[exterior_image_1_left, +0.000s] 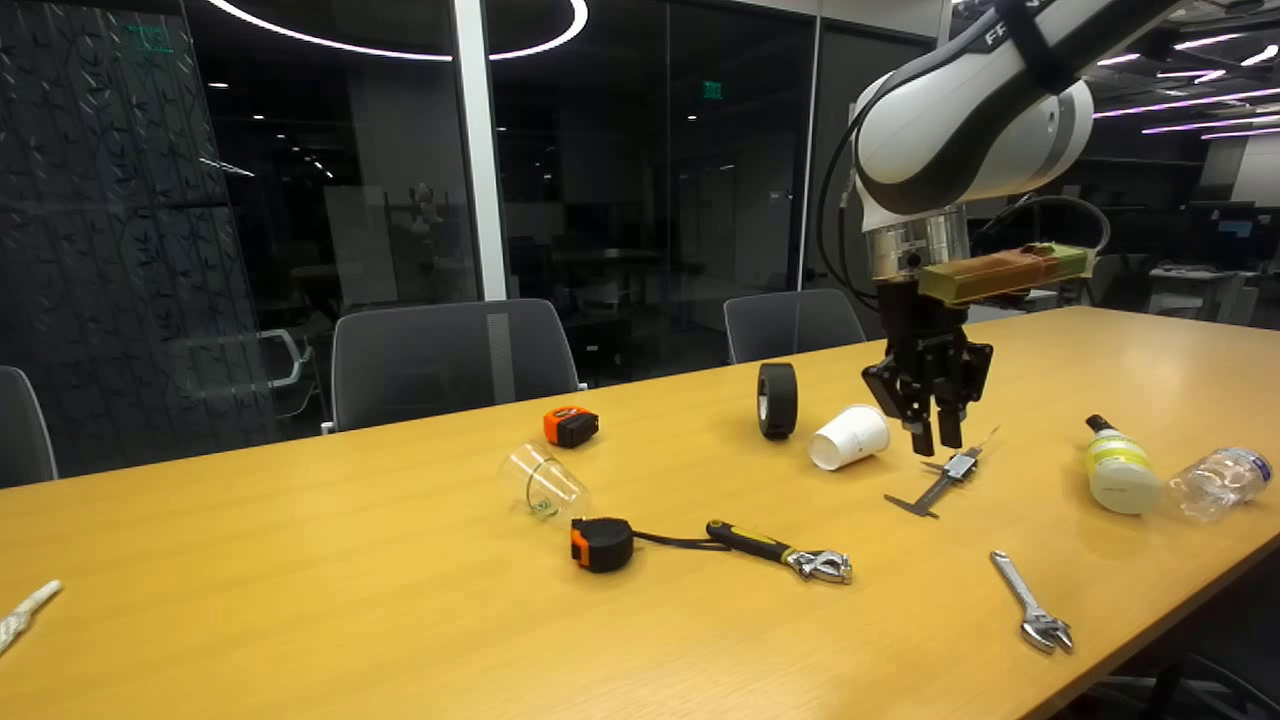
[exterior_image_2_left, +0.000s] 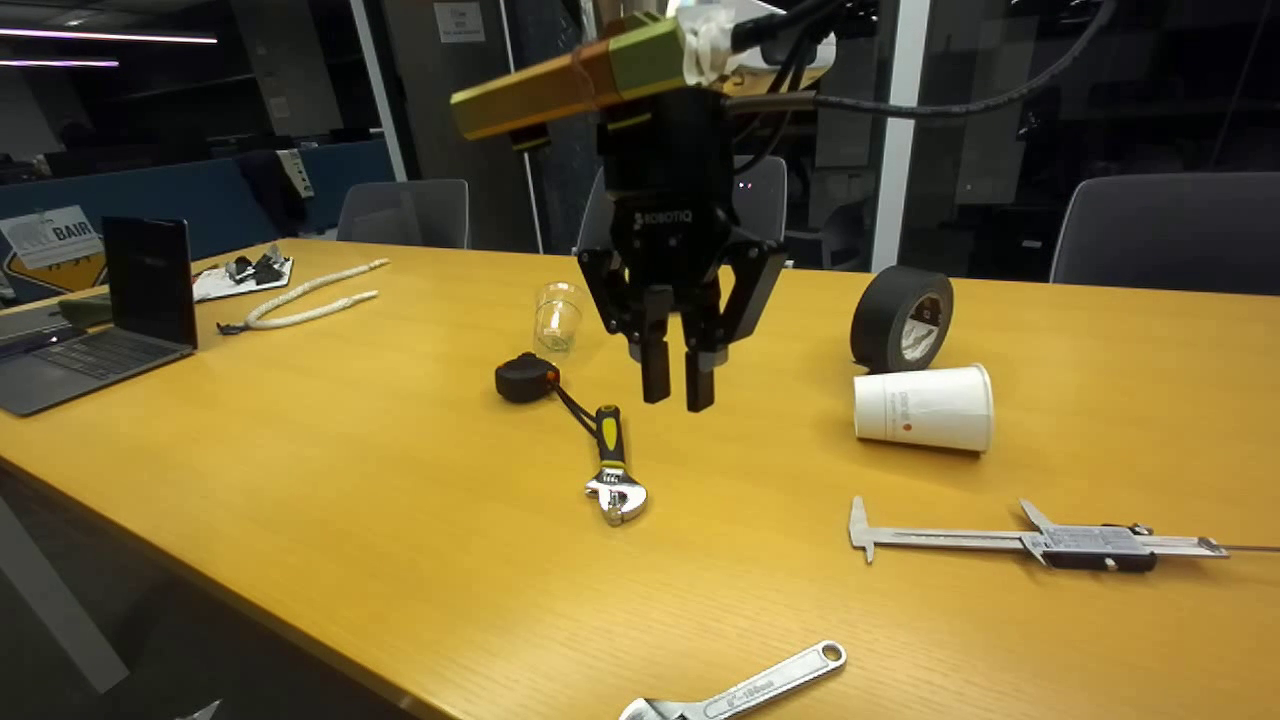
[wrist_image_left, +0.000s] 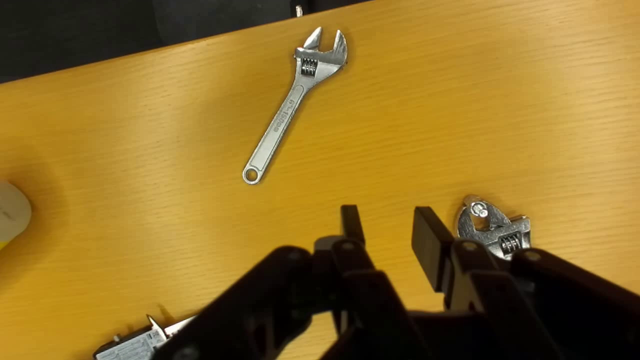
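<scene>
My gripper (exterior_image_1_left: 937, 439) hangs above the table, fingers pointing down. It is open, with empty space between its fingers in the wrist view. A white paper cup (exterior_image_1_left: 849, 438) lies on its side, apart from the gripper. Digital calipers (exterior_image_1_left: 948, 476) rest flat near the cup. The plain silver adjustable wrench (wrist_image_left: 276, 126) lies close to the table edge. Another adjustable wrench, with a black and yellow handle (exterior_image_2_left: 612, 444), shows its head beyond the right finger in the wrist view; the gripper hides its handle there.
A black tape roll (exterior_image_2_left: 888, 322) stands behind the cup. Tape measures, one black (exterior_image_1_left: 603, 545) and one orange (exterior_image_1_left: 570, 426), sit left with a clear glass (exterior_image_1_left: 546, 480). A yellow-labelled bottle (exterior_image_1_left: 1122, 466) and clear plastic bottle (exterior_image_1_left: 1221, 482) lie right. The table's left front has a white rope lying on it.
</scene>
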